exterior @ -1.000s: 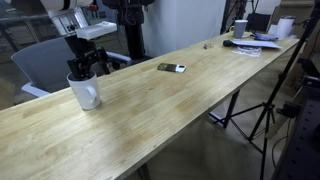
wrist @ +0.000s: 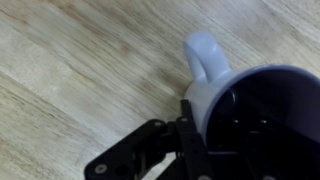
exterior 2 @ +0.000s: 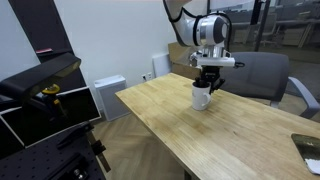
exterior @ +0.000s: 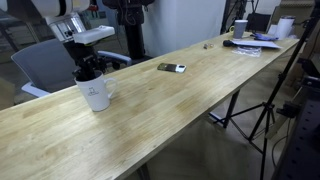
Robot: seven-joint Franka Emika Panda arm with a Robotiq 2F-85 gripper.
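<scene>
A white mug stands upright at the near-left part of the wooden table, its handle facing right in exterior view 1. My gripper reaches down to its top from above and is shut on the mug's wall near the rim. The wrist view shows the mug close up, the dark fingers crossing its rim beside the handle and the inside in deep shadow. In exterior view 2 the mug is below the white arm. Whether its base touches the table cannot be told.
A phone lies farther along the wooden table. At the far end are a cup and papers. Behind the table stands a grey chair. Bare tabletop surrounds the mug.
In exterior view 1 the mug has shifted slightly right along with my gripper. It has also turned, its handle swinging from the camera-facing side out to the right.
</scene>
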